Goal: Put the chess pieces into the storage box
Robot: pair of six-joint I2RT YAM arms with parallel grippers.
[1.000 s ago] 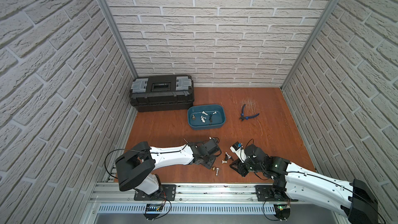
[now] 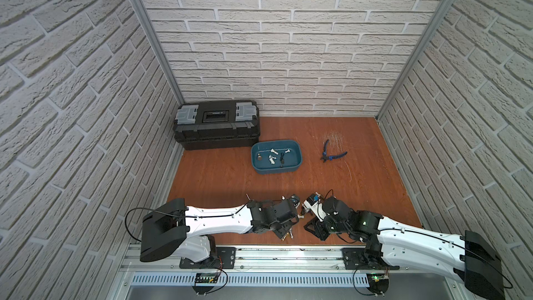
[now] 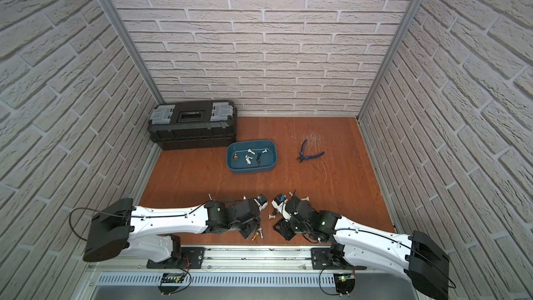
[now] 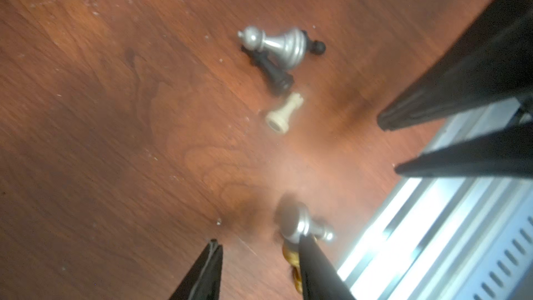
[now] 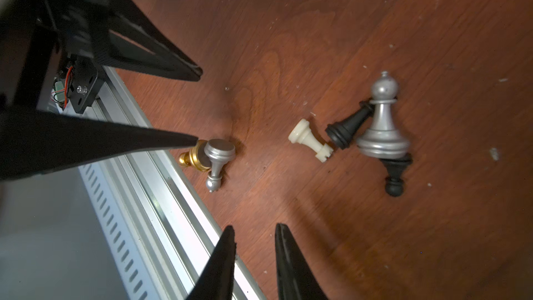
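Chess pieces lie near the front edge: a silver bishop over black pieces, a white rook, and a silver piece against a gold one. The blue storage box at table centre holds several small pieces. My left gripper stands open above the silver and gold pair in its wrist view. My right gripper is part open with nothing visible between its fingertips, pointing toward the front-edge pieces.
A black toolbox sits at the back left and blue-handled pliers lie right of the box. Both arms crowd the front middle of the table, beside the metal rail.
The left arm has shifted, its base end lower and further left, its gripper lower than a second ago. The right arm has moved slightly down and left.
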